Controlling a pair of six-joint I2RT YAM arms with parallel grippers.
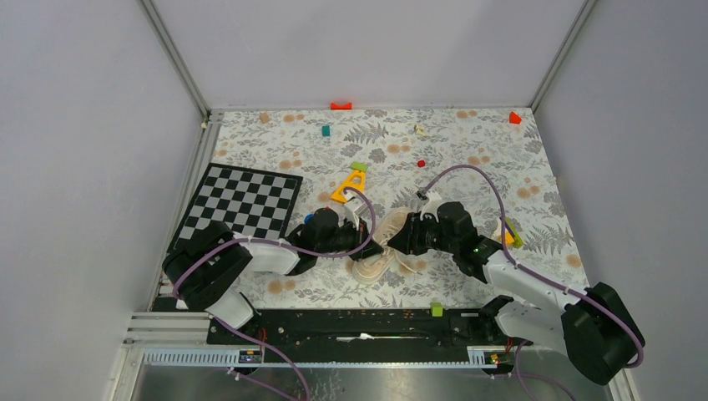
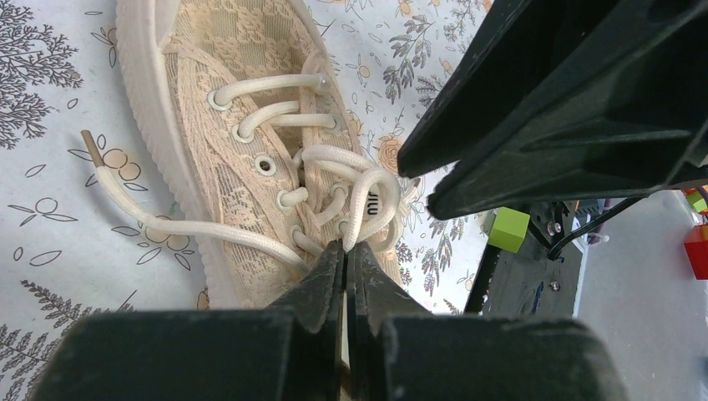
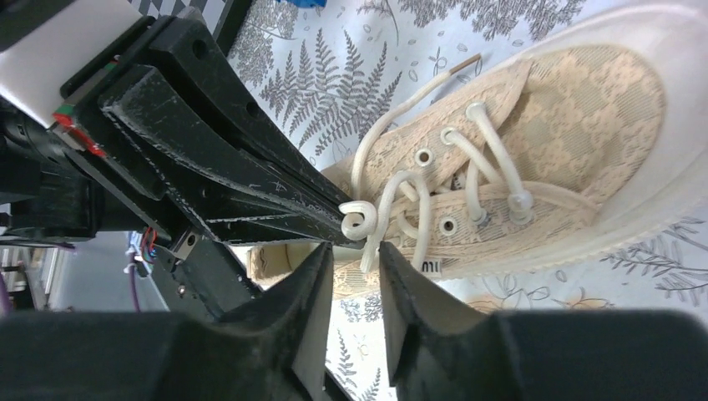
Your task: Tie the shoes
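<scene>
A beige canvas shoe (image 1: 374, 267) with white laces lies mid-table between both grippers. In the left wrist view its loose lace end (image 2: 150, 213) lies out over the side. My left gripper is shut at the laces, a white lace loop (image 2: 367, 196) rising right at its tips. In the right wrist view that loop curls beside the left fingertips. My right gripper is part open just in front of the loop, its fingers apart at the hanging lace; whether it touches the lace I cannot tell.
A checkerboard (image 1: 234, 200) lies at the left, a yellow piece (image 1: 351, 182) behind the shoe, small blocks around the table, and a green block (image 1: 436, 309) at the front edge. The back of the table is mostly clear.
</scene>
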